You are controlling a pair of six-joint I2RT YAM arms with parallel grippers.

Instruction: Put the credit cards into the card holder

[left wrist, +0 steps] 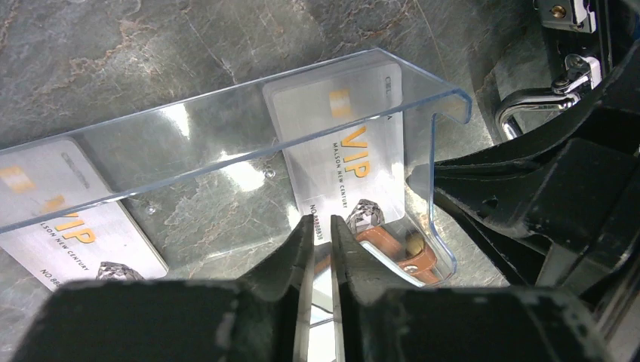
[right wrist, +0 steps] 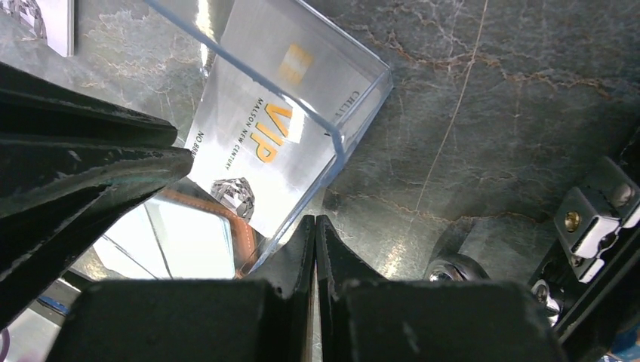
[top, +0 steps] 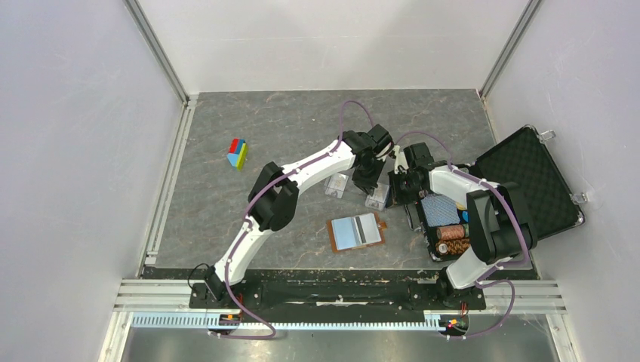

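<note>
A clear plastic case [left wrist: 441, 105] lies on the grey table with a left card stack [left wrist: 53, 219] and a right card stack [left wrist: 324, 136], both printed "VIP". The brown leather card holder [top: 330, 235] lies spread on the table in front, its pale sleeves showing. Over the front of the right stack is my left gripper, its fingertips slightly apart; only the background shows between them. My right gripper is shut beside the case's right end, nothing visible between its fingers. Whether either gripper touches the case I cannot tell.
An open black case [top: 528, 188] with several items stands at the right, partly beneath my right arm. A coloured block [top: 237, 153] lies far left. Both grippers sit close together; the table's left and back areas are clear except for the coloured block.
</note>
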